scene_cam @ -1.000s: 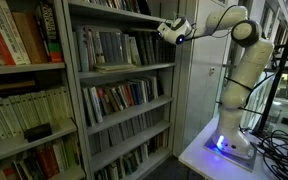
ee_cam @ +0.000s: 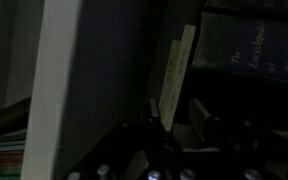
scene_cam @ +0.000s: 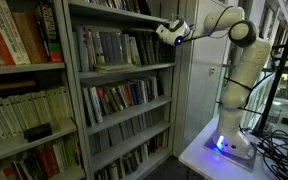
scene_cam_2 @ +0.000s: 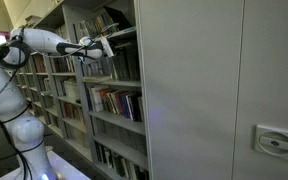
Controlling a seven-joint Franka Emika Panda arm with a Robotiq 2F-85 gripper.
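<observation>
My gripper (scene_cam: 163, 30) reaches in at the right end of an upper bookshelf. In the wrist view its dark fingers (ee_cam: 195, 107) stand apart, low in the picture. Thin pale book spines (ee_cam: 181, 70) stand upright, slightly tilted, in line with the gap between the fingers. Darkness hides whether the fingers touch them. To their right is a large dark book (ee_cam: 249, 48) lettered "The Encyclopedia of Philosophy". In exterior view 2 the gripper (scene_cam_2: 108, 47) is at the shelf's edge, its tips hard to make out.
A pale upright panel (ee_cam: 59, 85) rises close on the left in the wrist view. The bookcase (scene_cam: 76, 90) holds rows of books on several shelves. Beside it stands a tall grey panel (scene_cam_2: 194, 90). A white table (scene_cam: 199, 158) supports the arm's base.
The arm and hand at the upper shelf look almost the same as before, with at most a slight shift of the hand. The books have not visibly moved.
</observation>
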